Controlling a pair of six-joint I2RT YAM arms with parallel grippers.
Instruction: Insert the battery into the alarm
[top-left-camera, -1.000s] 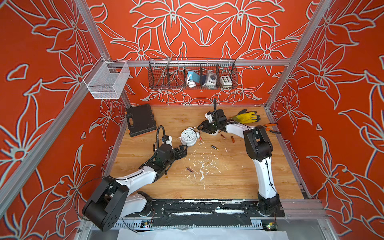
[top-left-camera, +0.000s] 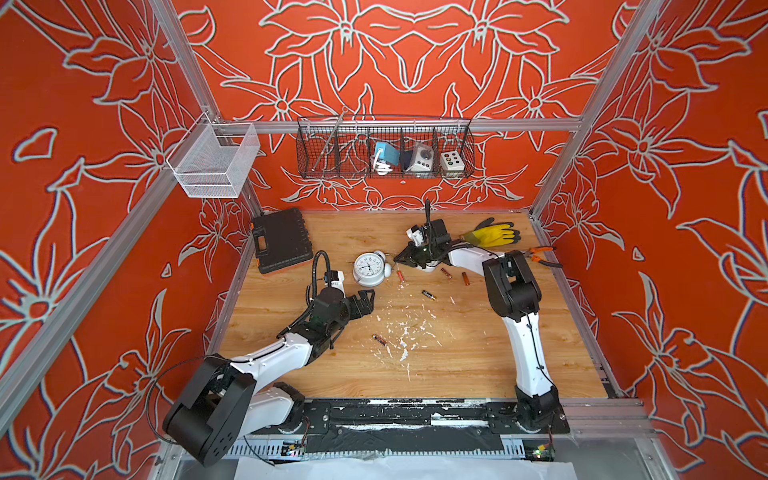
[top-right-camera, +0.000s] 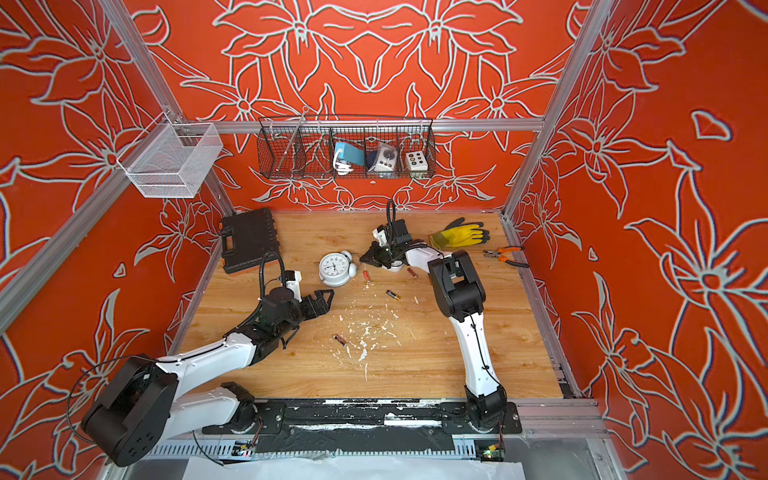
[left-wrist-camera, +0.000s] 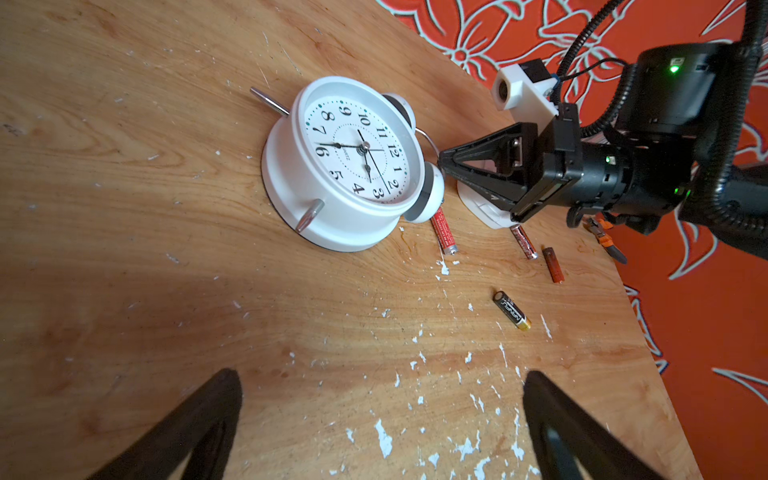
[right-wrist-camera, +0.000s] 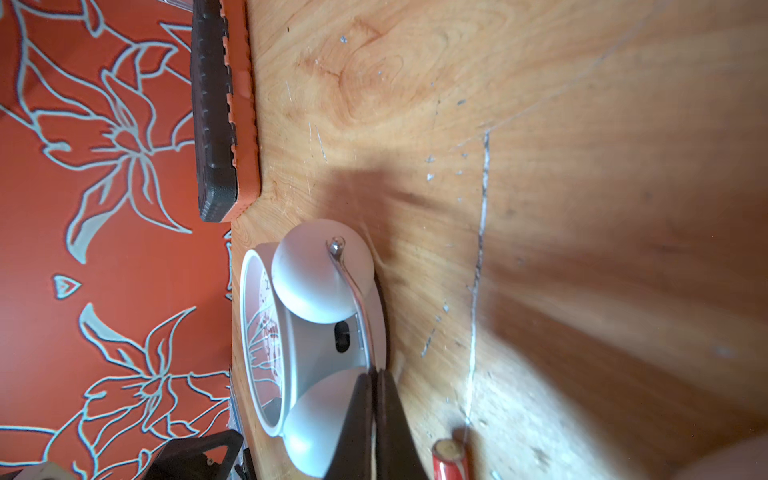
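The white twin-bell alarm clock (left-wrist-camera: 352, 160) leans back on the table with its dial up, bells toward my right arm. My right gripper is shut on the clock's thin metal handle (right-wrist-camera: 356, 296), between the two bells. Its closed fingertips also show beside the clock in the left wrist view. My left gripper (top-left-camera: 368, 302) stands open near the clock, nothing between its fingers. A red battery (left-wrist-camera: 443, 232) lies beside the lower bell, and a black-and-gold battery (left-wrist-camera: 511, 310) lies farther out. The clock's back is hidden.
More batteries lie loose: one dark red (top-left-camera: 465, 278), one red-and-silver (left-wrist-camera: 524, 241) and one near the front (top-left-camera: 379, 340). A black case (top-left-camera: 282, 240) stands back left. Yellow gloves (top-left-camera: 491, 233) and pliers (top-left-camera: 544, 256) lie at right. The front table area is mostly clear.
The clock has shifted back and left, turning and uncovering more of the red battery. The left arm is still.
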